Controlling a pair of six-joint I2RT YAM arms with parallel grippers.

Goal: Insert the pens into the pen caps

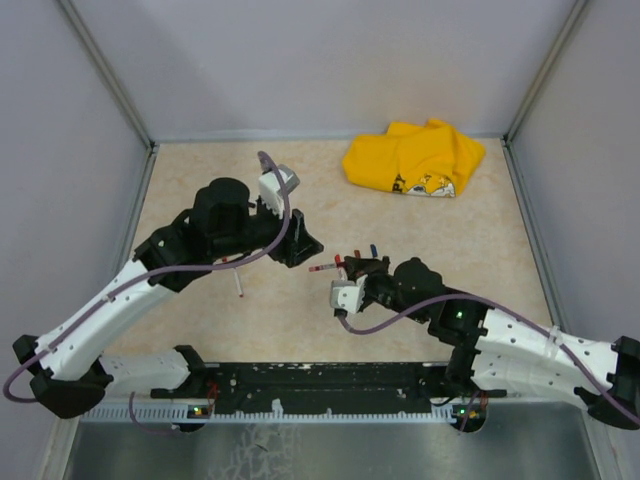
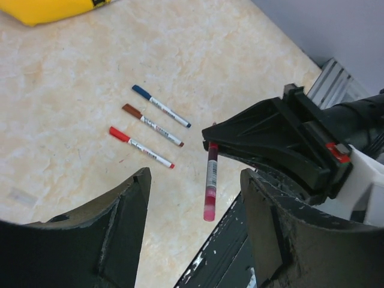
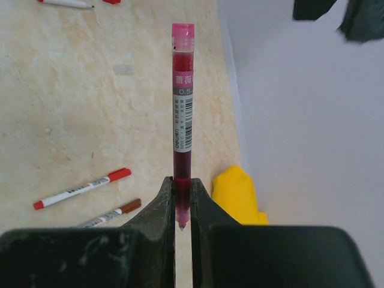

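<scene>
My right gripper is shut on a dark pink pen (image 3: 183, 120), gripping it near its narrow tapered tip. The blunt pink end points away from those fingers, toward the left arm in the top view. My left gripper stands open and empty. In the left wrist view the held pen's pink end shows across the gap between its fingers, nearer the right finger; contact cannot be made out. On the table lie pens with a red cap (image 2: 119, 134), a brown cap (image 2: 132, 111) and a blue cap (image 2: 141, 92). A white pen (image 3: 67, 3) lies with its nib bare.
A yellow cloth (image 1: 415, 160) lies at the back. A small pale translucent piece (image 3: 123, 69) rests flat on the table. Between the arms, the thin held pen is above the tabletop. Open tabletop extends at the front left.
</scene>
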